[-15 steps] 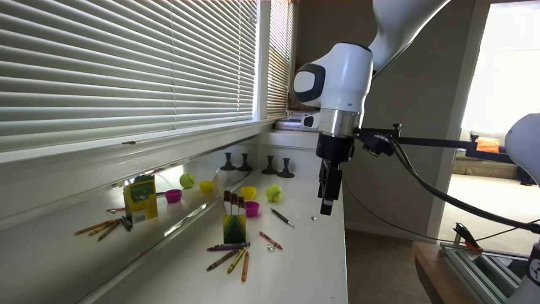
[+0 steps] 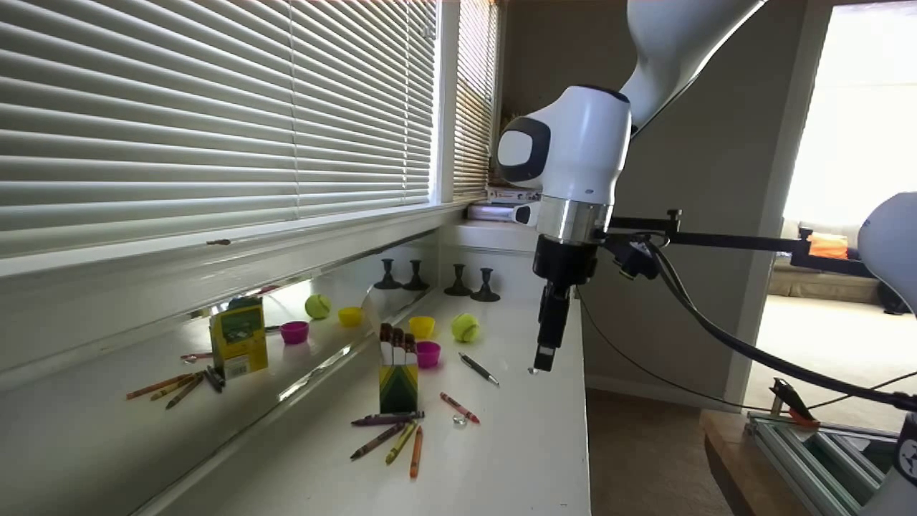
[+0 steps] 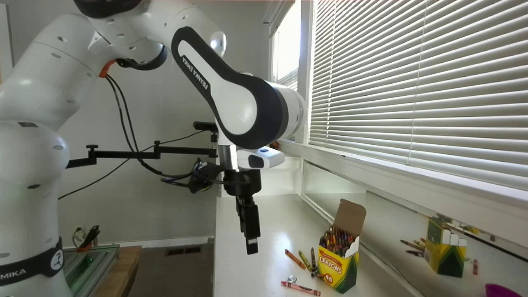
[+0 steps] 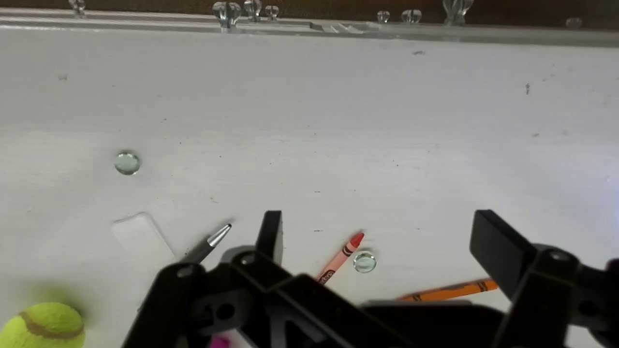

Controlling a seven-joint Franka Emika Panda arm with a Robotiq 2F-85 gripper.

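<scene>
My gripper is open, its two fingers wide apart and nothing held between them. It hangs above the white counter (image 2: 524, 447) near the room-side edge. Below, in the wrist view, a red crayon (image 4: 342, 256) and a clear glass bead (image 4: 365, 261) lie in the gap between the fingers. An orange crayon (image 4: 449, 290) shows partly behind the right finger. A dark pen (image 4: 206, 244) with a silver tip lies left of the left finger, and a second glass bead (image 4: 127, 163) is farther up and left.
An open crayon box (image 3: 338, 262) stands by the mirrored back panel, several loose crayons beside it. Farther along are a magenta cup (image 2: 428, 353), a yellow cup (image 2: 422, 327), a tennis ball (image 2: 466, 327) and dark candlesticks (image 2: 485, 287). The counter's room-side strip is mostly bare.
In exterior view 1 my gripper has moved slightly down and left, and its fingers have turned a little. The objects on the counter have not moved.
</scene>
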